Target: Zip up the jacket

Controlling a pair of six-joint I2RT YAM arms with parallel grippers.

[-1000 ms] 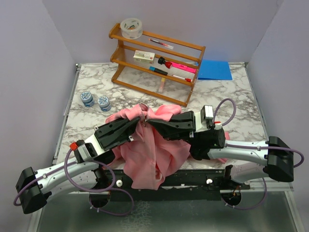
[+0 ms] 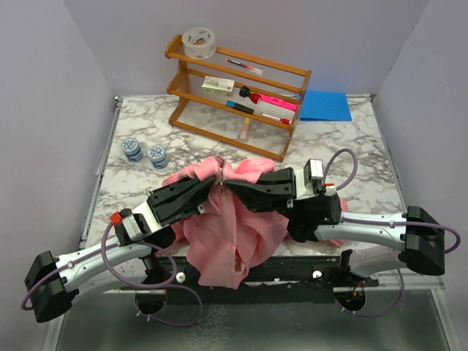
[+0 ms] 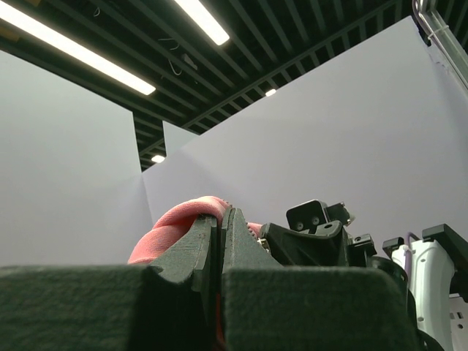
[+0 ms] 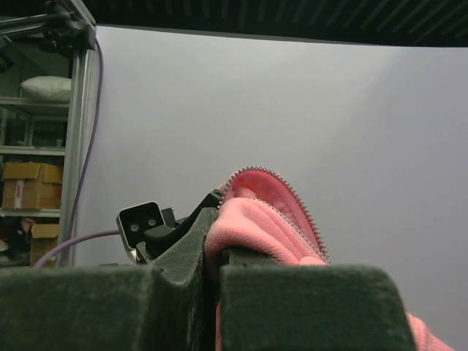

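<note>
The pink jacket (image 2: pixel 227 241) hangs in folds between my two arms, raised over the front of the table. At its top edge my left gripper (image 2: pixel 213 180) is shut on the jacket's left side. Directly opposite, the tips of my right gripper (image 2: pixel 226 183) are shut on the cloth close to the zipper, almost touching the left tips. A curved row of zipper teeth (image 4: pixel 307 216) shows beyond the right fingers. In the left wrist view pink cloth (image 3: pixel 175 227) bulges past the fingers. The zipper slider is too small or hidden to make out.
Behind the jacket stands a wooden rack (image 2: pixel 227 142) with tape, pens and a small box. Two blue-and-white jars (image 2: pixel 131 150) are at the left. A blue sheet (image 2: pixel 325 106) lies at the back right. Bare marble tabletop (image 2: pixel 351 157) shows on the right.
My left gripper has shifted slightly to the right, towards the right one, and the cloth at its tips has moved with it. The right arm looks still.
</note>
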